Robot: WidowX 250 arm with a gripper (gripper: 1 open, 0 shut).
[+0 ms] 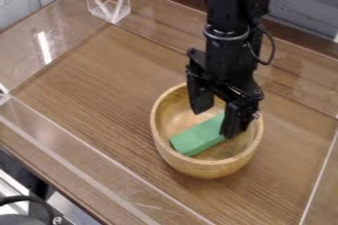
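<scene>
My gripper (218, 111) is open, its black fingers reaching down into a round tan bowl (211, 166) in the lower middle of the camera view. A green block (196, 138) lies in the bowl, below and between the fingers, its upper right end partly hidden by them. I cannot tell whether the fingers touch it.
The wooden table (79, 91) is clear to the left of the bowl. A clear plastic object (109, 2) stands at the back left. A wall runs along the back right, and dark cables show at the lower left edge.
</scene>
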